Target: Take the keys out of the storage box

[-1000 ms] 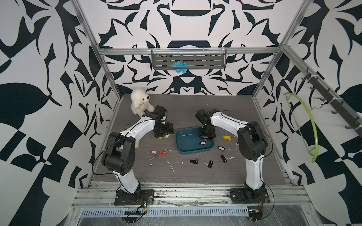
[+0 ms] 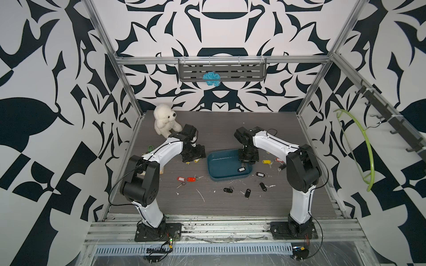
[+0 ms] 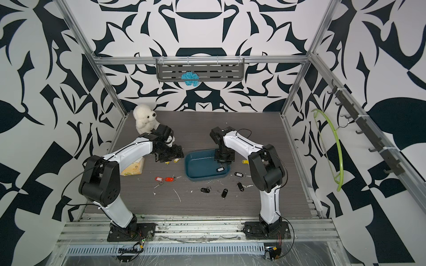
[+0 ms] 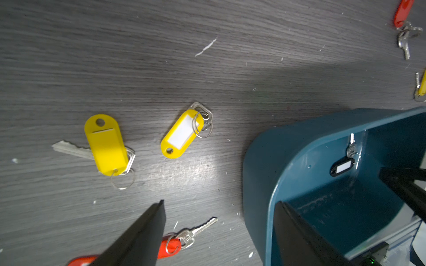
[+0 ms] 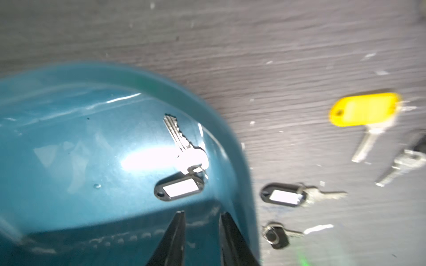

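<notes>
The blue storage box (image 2: 221, 167) stands mid-table. One black-tagged key lies on its floor near the right wall; the tag shows in the left wrist view too (image 4: 342, 167). Over the box's right end is my right gripper. Its fingers stand a narrow gap apart, with only the box's inside showing between them; the tag is just beyond the tips. My left gripper is parted and empty, left of the box, with one finger overlapping the box wall in its own view.
Yellow-tagged keys (image 4: 106, 146) and red-tagged keys (image 2: 191, 179) lie on the table left of the box. Several black-tagged keys (image 2: 228, 190) lie in front and to the right, with another yellow tag (image 5: 366, 109). A white plush bear (image 2: 165, 119) sits at the back left.
My right gripper has moved to the right over the box, and the black tag inside has shifted slightly right. The left arm has hardly moved.
</notes>
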